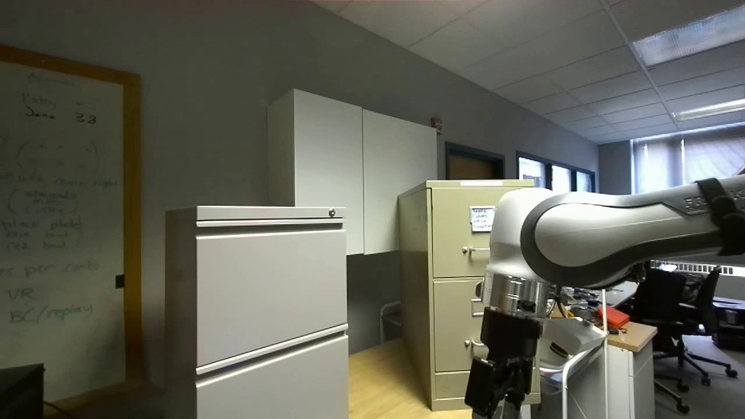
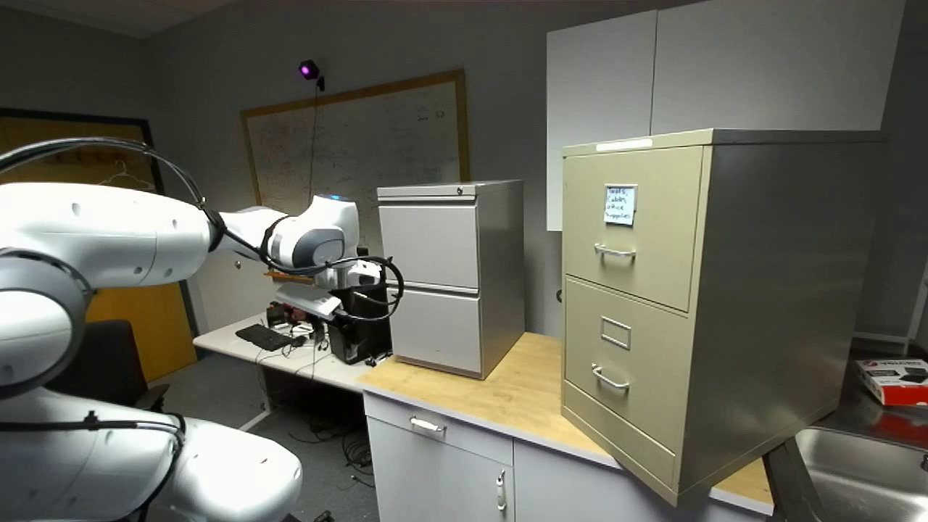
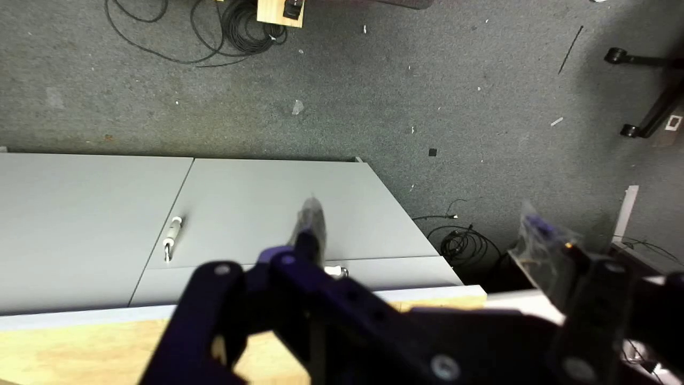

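In the wrist view my gripper is open, its two fingers wide apart with nothing between them. It points down, with the floor and the grey base cabinet (image 3: 276, 205) beyond it. The white arm (image 1: 600, 237) reaches in from the right in exterior view 1, and the black gripper (image 1: 497, 391) hangs at its end, cut off by the lower edge. A grey two-drawer cabinet (image 2: 431, 252) and a beige filing cabinet (image 2: 631, 243) stand on the wooden counter (image 2: 513, 383); all their drawers look shut.
White wall cupboards (image 1: 363, 174) hang behind the cabinets. A desk (image 2: 335, 370) with a keyboard and cables stands left of the counter in exterior view 2. A sink (image 2: 861, 470) and a red-and-white box (image 2: 896, 383) are at the right. Bare counter lies between the two cabinets.
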